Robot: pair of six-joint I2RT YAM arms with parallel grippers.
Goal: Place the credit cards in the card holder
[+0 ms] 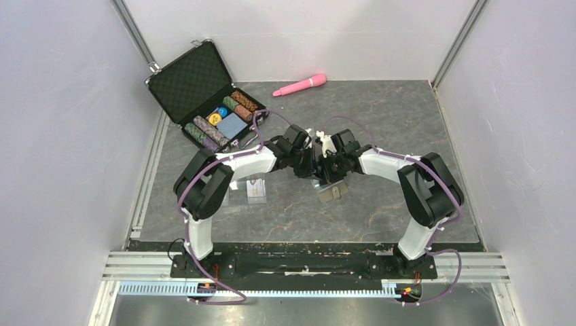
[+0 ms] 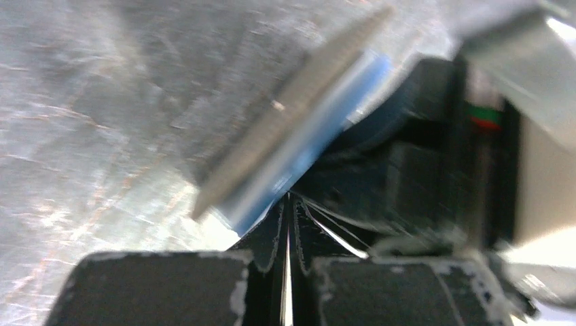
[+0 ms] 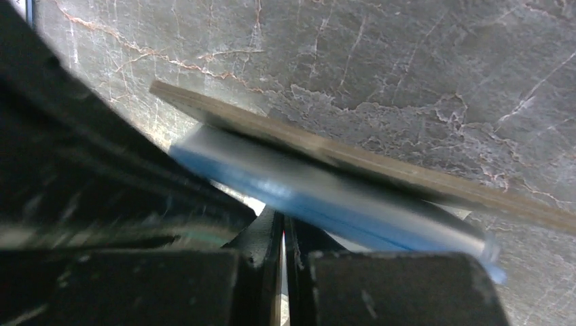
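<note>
The card holder, beige outside with pale blue inside, is partly hidden under my right gripper in the top view. In the right wrist view its blue inner layer runs across the tips of my right gripper, which looks shut on a thin part of it. My left gripper is shut close beside the holder's blue layer; nothing clear shows between its fingers. In front of my left forearm, a pale card in a clear sleeve lies flat on the table.
An open black case with poker chips stands at the back left, and a pink microphone-shaped object lies at the back. My grippers are almost touching. Bare table shows in front and at the right.
</note>
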